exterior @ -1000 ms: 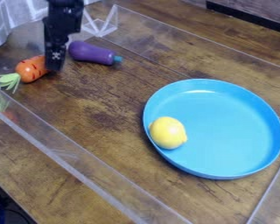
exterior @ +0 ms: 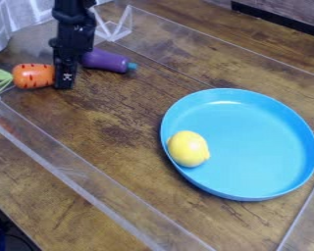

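The black gripper (exterior: 63, 65) is low at the upper left, its fingers beside an orange carrot (exterior: 34, 75) with pale green leaves at the left edge. Whether the fingers hold the carrot cannot be told. Just right of the gripper lies a purple eggplant (exterior: 105, 59) with a green stem.
A large blue plate (exterior: 251, 137) fills the right side, with a yellow lemon (exterior: 188, 148) on its left part. Clear plastic walls edge the wooden table. A pale round object (exterior: 8, 22) stands at the top left corner. The middle of the table is bare.
The gripper has moved slightly toward the front, beside the carrot. The carrot appears turned more level, its leaves shifted upward.
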